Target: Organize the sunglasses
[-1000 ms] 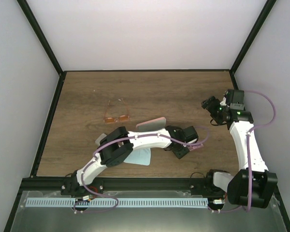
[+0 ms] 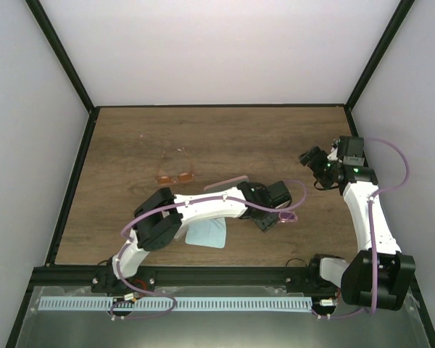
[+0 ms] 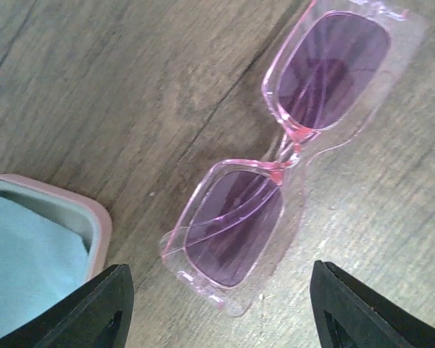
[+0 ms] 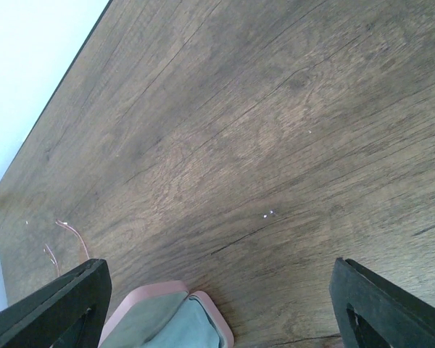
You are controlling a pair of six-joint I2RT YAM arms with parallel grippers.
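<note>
Pink-framed sunglasses (image 3: 232, 225) with purple lenses lie on the table beneath my left gripper, whose fingers stand apart on either side, holding nothing. Beside them is a pink-rimmed case with a blue cloth inside, seen also (image 4: 148, 297) in the right wrist view. Brown-lensed glasses (image 2: 175, 177) lie at left centre in the top view. A light blue cloth (image 2: 206, 232) lies below the left arm. My right gripper hovers open at the table's right side, with nothing between its fingers.
The wooden table (image 2: 232, 134) is clear across its back half. White walls border it at back and sides. The left arm stretches over the middle and hides part of the case.
My left arm has moved slightly left in the top view, uncovering more of the pink sunglasses. The right gripper has shifted very slightly left.
</note>
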